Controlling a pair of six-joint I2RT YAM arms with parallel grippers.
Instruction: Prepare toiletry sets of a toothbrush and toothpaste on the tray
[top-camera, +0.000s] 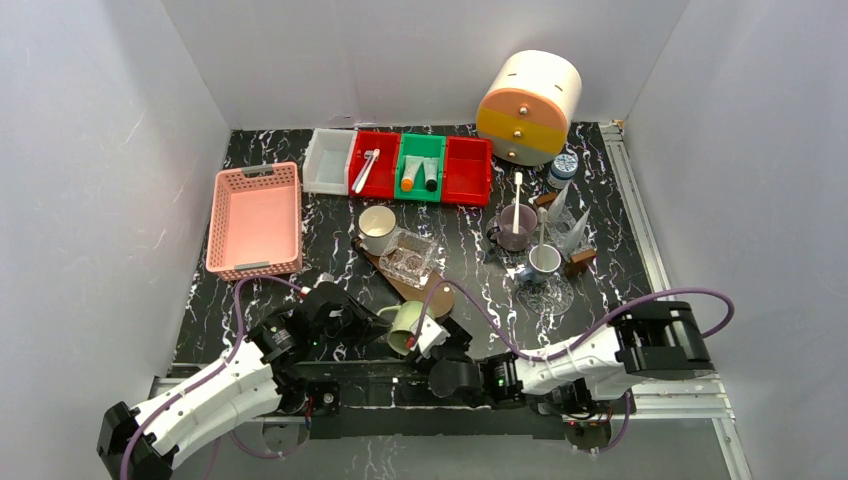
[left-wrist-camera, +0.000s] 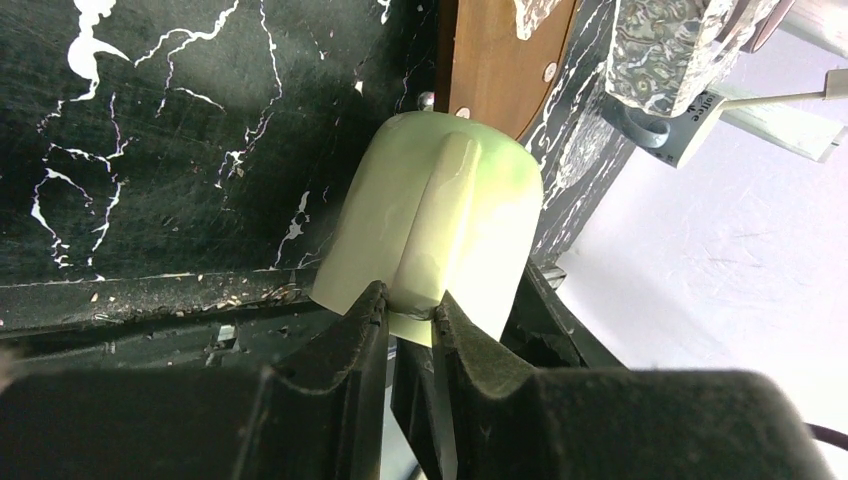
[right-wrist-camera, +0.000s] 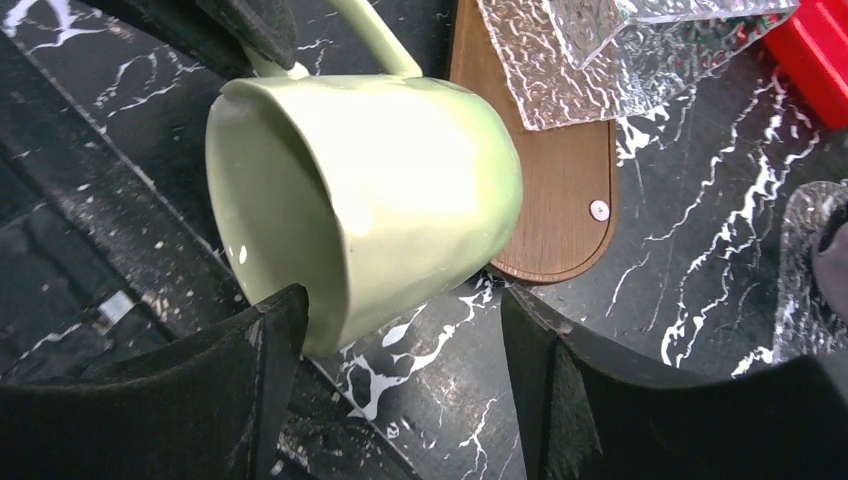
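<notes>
The light green mug (top-camera: 402, 326) is tipped on its side above the front of the table. My left gripper is shut on its handle (left-wrist-camera: 435, 225). My right gripper stands open at the mug, one fingertip overlapping the open rim in the right wrist view; contact cannot be judged. In the top view, white toothbrushes (top-camera: 366, 172) lie in a red compartment of the tray (top-camera: 467, 170). Two toothpaste tubes, one orange-capped (top-camera: 408, 175) and one black-capped (top-camera: 431, 174), lie in the green compartment. The tray's white and right red compartments are empty.
A brown wooden board (top-camera: 437, 294) carries a clear glass dish (top-camera: 408, 257), close behind the green mug. A cream mug (top-camera: 377, 228) stands beyond. Right of centre, a purple mug (top-camera: 512, 232) and a blue-grey mug (top-camera: 544, 260) hold brushes. The pink basket (top-camera: 255, 219) is empty.
</notes>
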